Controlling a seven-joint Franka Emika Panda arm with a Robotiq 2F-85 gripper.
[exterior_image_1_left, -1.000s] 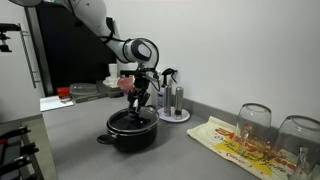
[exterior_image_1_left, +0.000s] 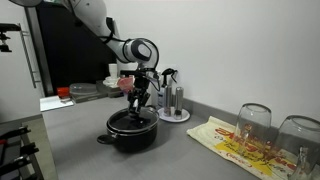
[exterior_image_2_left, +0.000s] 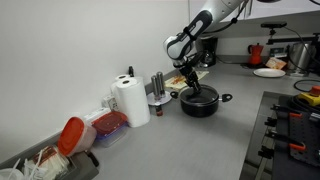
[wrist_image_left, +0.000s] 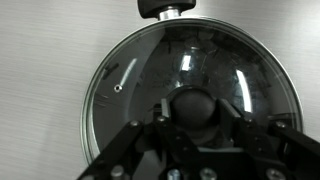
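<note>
A black pot (exterior_image_1_left: 130, 135) stands on the grey table with its glass lid (wrist_image_left: 130, 80) resting on top. In the wrist view the lid's round dark knob (wrist_image_left: 194, 106) sits between the fingertips, and my gripper is shut on it. From the side, the gripper (exterior_image_1_left: 134, 104) reaches down to the middle of the lid. One black pot handle (wrist_image_left: 165, 7) shows at the top of the wrist view. The contents of the pot cannot be made out.
Behind the pot, a white plate (exterior_image_1_left: 180, 116) holds several metal shakers. Two upturned glasses (exterior_image_1_left: 254, 124) stand on a patterned cloth (exterior_image_1_left: 225, 142). A paper towel roll (exterior_image_2_left: 132, 101) and a red container (exterior_image_2_left: 75, 134) are farther along. Table space in front of the pot is clear.
</note>
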